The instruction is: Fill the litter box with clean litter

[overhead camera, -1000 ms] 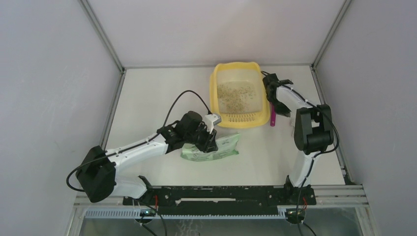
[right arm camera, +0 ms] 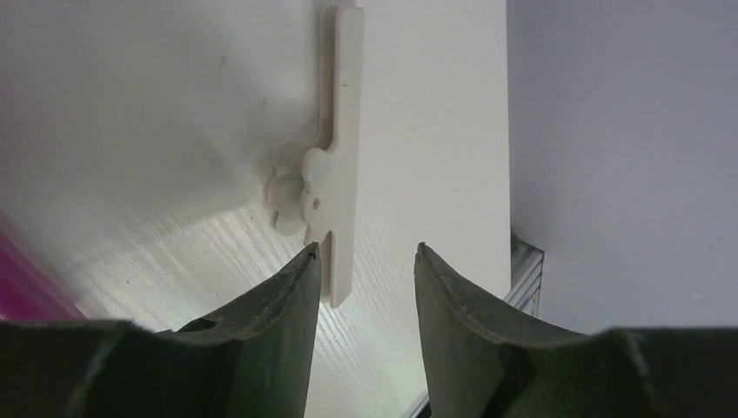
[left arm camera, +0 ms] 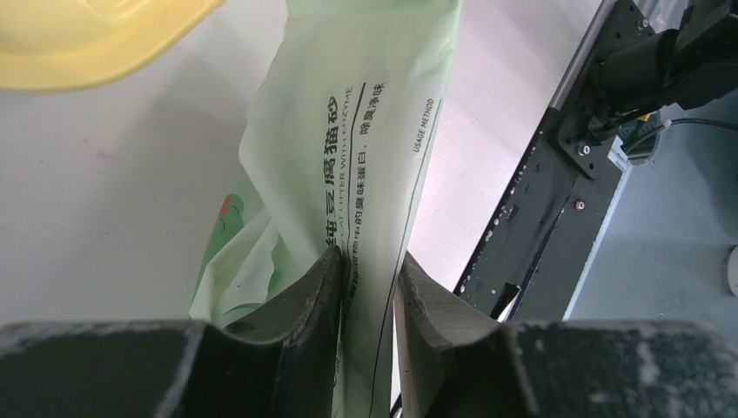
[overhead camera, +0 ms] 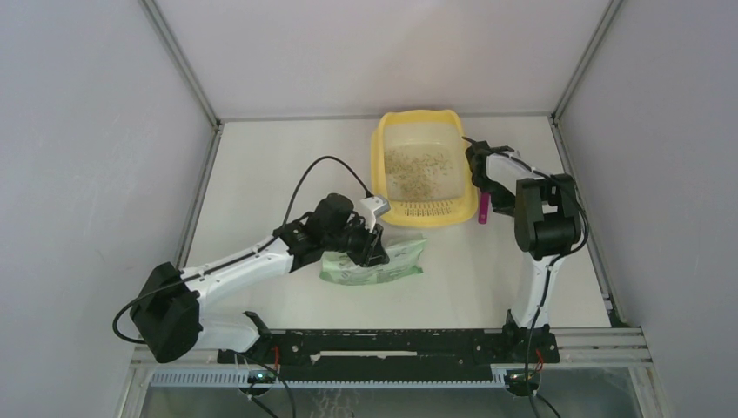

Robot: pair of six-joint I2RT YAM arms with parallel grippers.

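Observation:
The light green litter bag (overhead camera: 393,264) lies on the table in front of the yellow litter box (overhead camera: 472,187). My left gripper (overhead camera: 376,258) is at the bag in the top view. In the left wrist view, the bag's printed side (left arm camera: 348,148) runs down between the fingers and fills the gap; whether they press on it is unclear. A thin layer of beige litter (overhead camera: 418,170) covers part of the box floor. Right of the box, my right gripper is open and empty, above the table. A pale clip with a flower-shaped part (right arm camera: 345,131) lies beyond its fingertips.
A magenta object (overhead camera: 483,207) lies along the box's right side, close to the right gripper. The right wall (overhead camera: 670,174) stands near the right arm. Bare table (overhead camera: 270,165) stretches left of the box.
My right gripper has shifted slightly toward the front, beside the box. The left gripper has moved very slightly at the bag. Box and bag stay in place.

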